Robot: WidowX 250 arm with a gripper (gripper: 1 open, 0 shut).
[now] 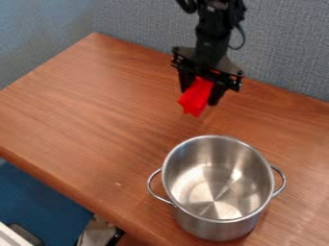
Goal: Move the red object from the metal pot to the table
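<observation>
The red object [195, 97] is held in my black gripper [203, 86], which is shut on its upper part. They are over the back part of the wooden table [103, 106], behind the pot. Whether the red object's lower end touches the wood, I cannot tell. At the front right stands the metal pot [171, 173], silver with two side handles, and its inside looks empty.
Bare wood stretches across the left and middle of the table. Grey walls [135, 21] close off the back and left. Past the front left edge lies a blue area [38, 202] with some gear below it.
</observation>
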